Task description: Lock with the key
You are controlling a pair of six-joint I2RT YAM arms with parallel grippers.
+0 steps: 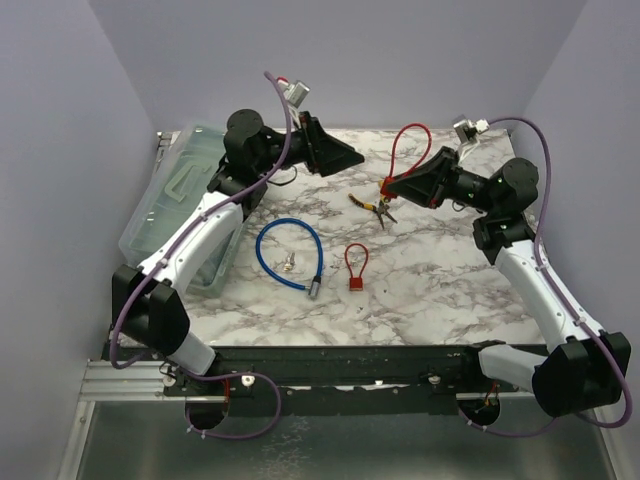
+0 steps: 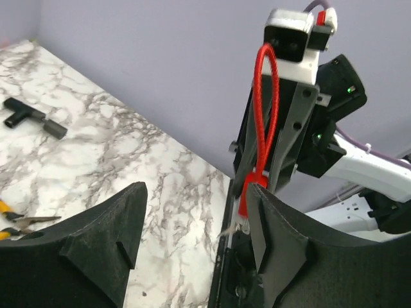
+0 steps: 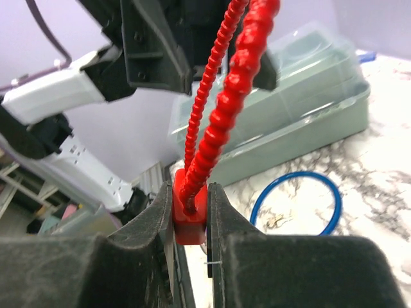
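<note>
A red cable lock is held up at the right of centre in the top view, its looped cable (image 1: 428, 135) standing above its small red body (image 1: 386, 187). My right gripper is shut on that body, the fingers on either side of it. Both cable strands (image 3: 221, 119) run into the body's top. Under the body in the left wrist view hangs a blurred bit of metal, apparently a key (image 2: 243, 226). My left gripper stands open and empty, apart from the lock and to its left in the top view.
On the marble table lie a second red lock (image 1: 356, 283), a blue cable lock (image 1: 319, 250), small keys (image 1: 289, 262) and yellow-handled pliers (image 1: 363, 204). A black T-shaped tool (image 2: 32, 117) is farther off. The lidded box (image 1: 180, 190) fills the left side. Front right is clear.
</note>
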